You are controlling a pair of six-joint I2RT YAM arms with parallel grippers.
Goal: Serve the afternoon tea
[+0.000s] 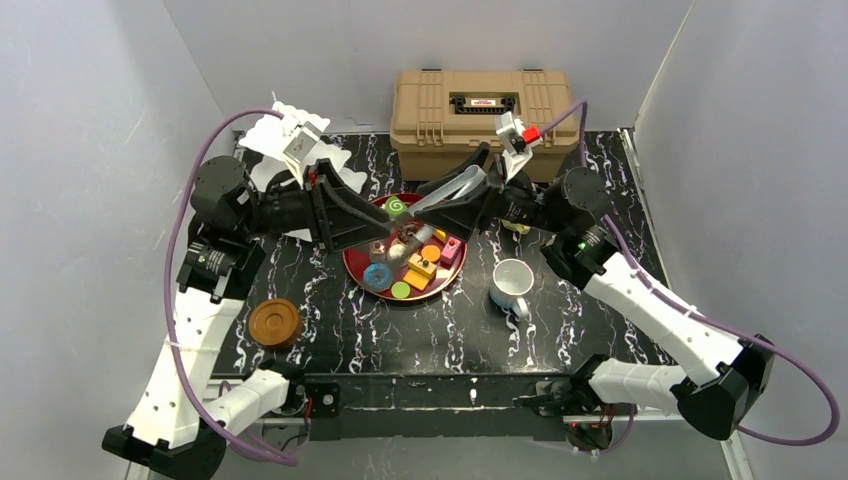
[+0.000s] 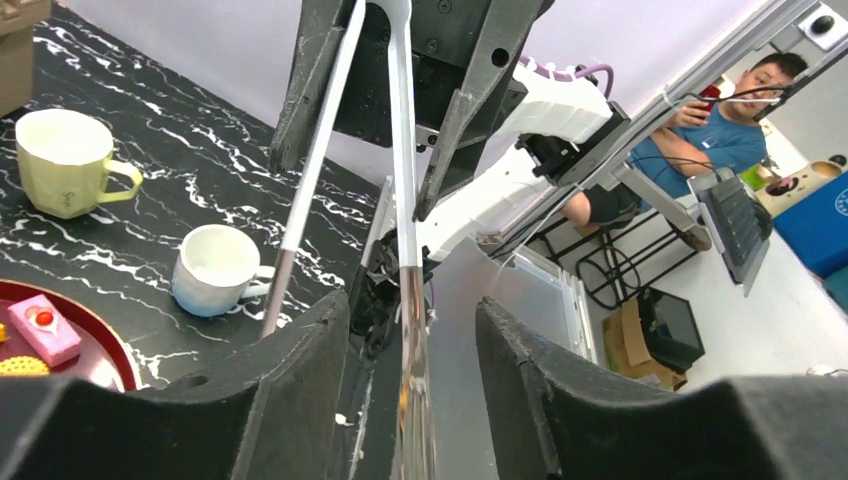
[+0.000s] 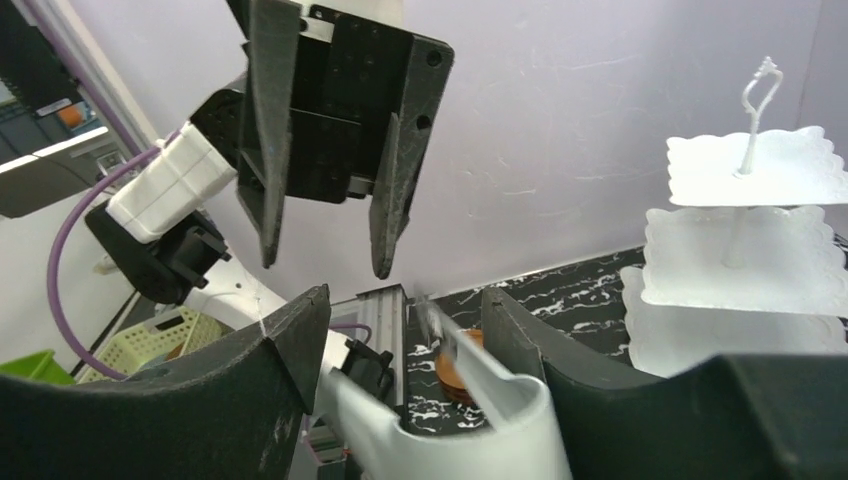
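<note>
A pair of tongs (image 1: 455,195) with pale handles and metal ends hangs slanting at the right gripper (image 1: 450,210), over a red plate (image 1: 356,262) of pastries; whether that gripper grips it is hard to tell. In the left wrist view the tongs (image 2: 405,150) reach down between the fingers of my left gripper, which stand apart around them, open. A white three-tier stand is at the back left. A white-blue cup (image 1: 510,282) is right of the plate; a yellow cup (image 2: 65,160) lies beyond it.
A tan case (image 1: 480,120) fills the back centre. Brown coasters (image 1: 274,322) lie at the front left. The front middle of the marble table is clear.
</note>
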